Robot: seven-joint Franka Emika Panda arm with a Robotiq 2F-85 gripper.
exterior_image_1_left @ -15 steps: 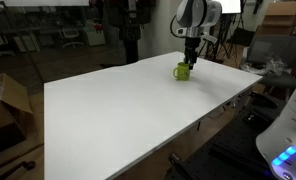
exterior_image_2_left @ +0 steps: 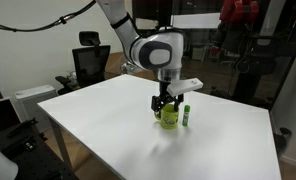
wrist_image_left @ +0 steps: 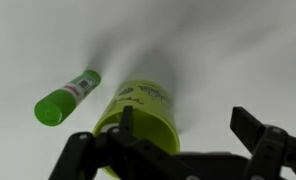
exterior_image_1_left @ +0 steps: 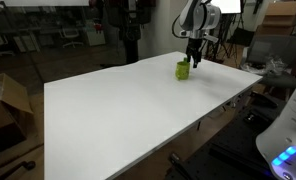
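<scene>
A yellow-green mug (exterior_image_2_left: 169,121) stands on the white table, seen from above in the wrist view, where its yellow rim and printed side (wrist_image_left: 143,95) show. Beside it is a green stick-shaped tube (exterior_image_2_left: 186,116) with a white label, upright in exterior view 2. My gripper is open. In the wrist view one finger (wrist_image_left: 126,120) overlaps the mug's mouth and the other (wrist_image_left: 246,128) stands clear to the right of it. Exterior view 2 has the gripper (exterior_image_2_left: 168,101) just above the mug; whether a finger dips inside, I cannot tell. The mug's handle is on its left side in exterior view 2.
A wide, bare stretch of white table (exterior_image_1_left: 108,110) lies to the left of the mug in exterior view 1. Behind the table in exterior view 2 stands a black office chair (exterior_image_2_left: 90,60).
The arm has shifted only slightly near the mug over the last second. The mug stays at about the same spot on the table.
</scene>
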